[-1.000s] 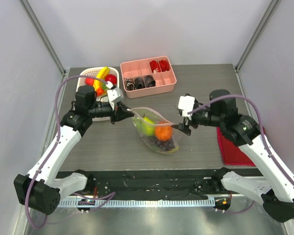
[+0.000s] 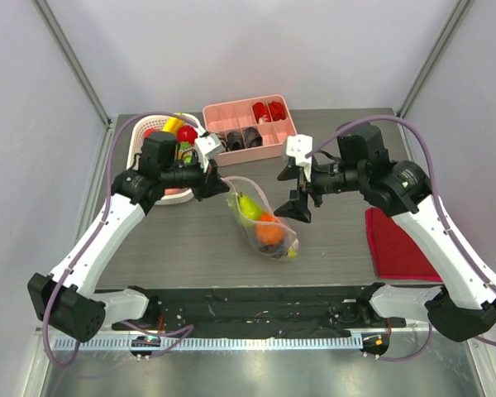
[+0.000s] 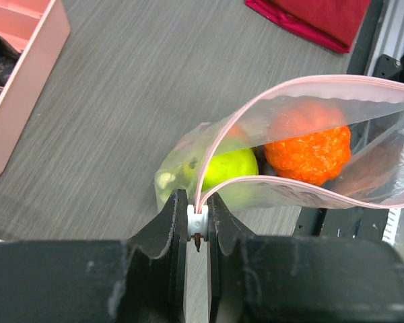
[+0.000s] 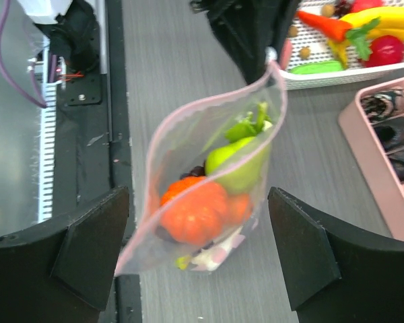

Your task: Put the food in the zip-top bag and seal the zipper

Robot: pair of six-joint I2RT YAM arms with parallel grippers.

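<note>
The clear zip bag [image 2: 256,236] with pink rim holds a green pear [image 3: 225,165], an orange pumpkin-like food [image 3: 306,156] and dark grapes, partly hidden. My left gripper is shut on the white zipper end at one corner of the bag, whose mouth gapes open. My right gripper [image 2: 299,198] stands open beside the bag, its fingers at either side of the bag's free end in the right wrist view, nothing clearly between them.
A white basket [image 2: 136,149] of toy produce stands behind my left arm. A pink divided box [image 2: 273,141] is at the back. A red cloth [image 2: 397,256] lies at the right. Bare table surrounds the bag.
Since a second ago my right gripper has let go of the bag's rim and moved left and up; the bag's free end has sagged toward the front. The left gripper has shifted slightly.
</note>
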